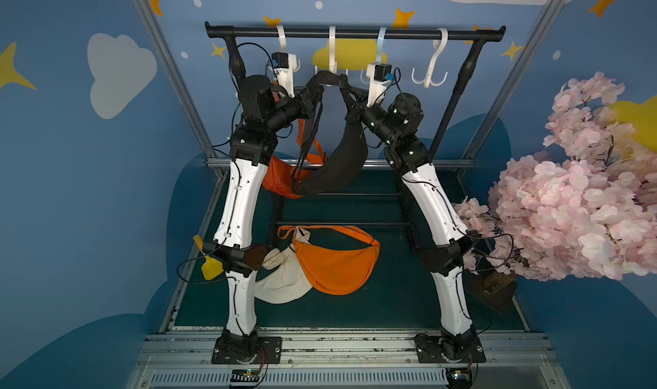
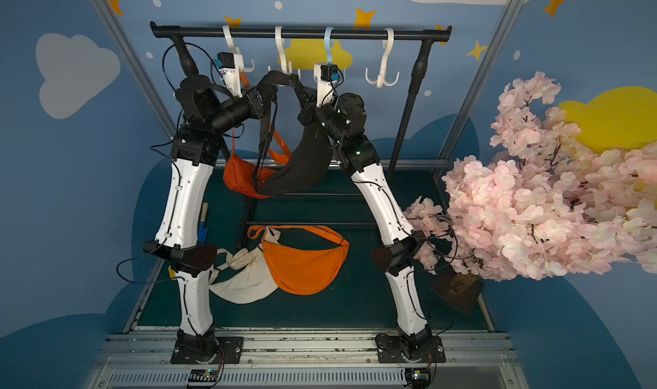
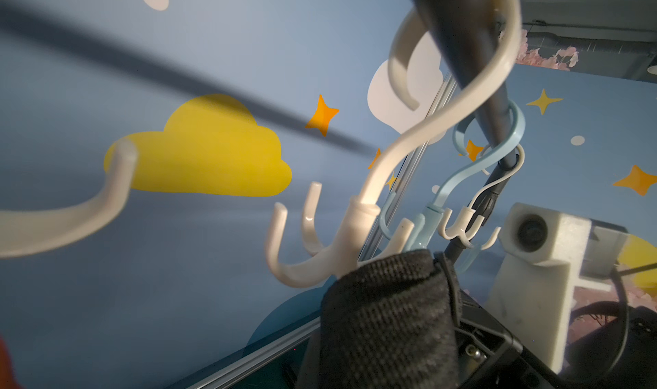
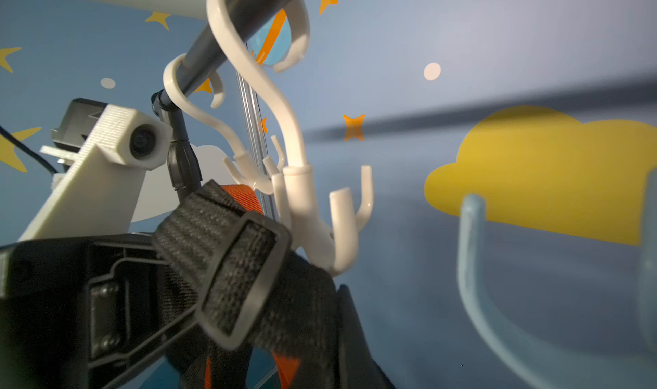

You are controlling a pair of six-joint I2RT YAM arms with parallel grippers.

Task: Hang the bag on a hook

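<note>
A black bag (image 1: 342, 159) hangs from its strap (image 1: 327, 78), which is stretched between my two grippers at the height of the second hook from the left, a white one (image 1: 332, 50). My left gripper (image 1: 314, 100) is shut on the strap's left part, and my right gripper (image 1: 353, 103) is shut on its right part. In the right wrist view the strap's buckle (image 4: 243, 279) shows close to the hook's prongs (image 4: 344, 231). The left wrist view has the folded strap (image 3: 390, 320) just below that hook. Whether any prong is inside the strap, I cannot tell.
A red-orange bag (image 1: 280, 177) hangs behind at the left. On the rail (image 1: 239, 31) are also a blue hook (image 1: 381, 43) and a white hook (image 1: 434, 57) to the right. Orange (image 1: 338, 269) and cream (image 1: 287, 283) bags lie on the floor. Pink blossoms (image 1: 575, 197) fill the right.
</note>
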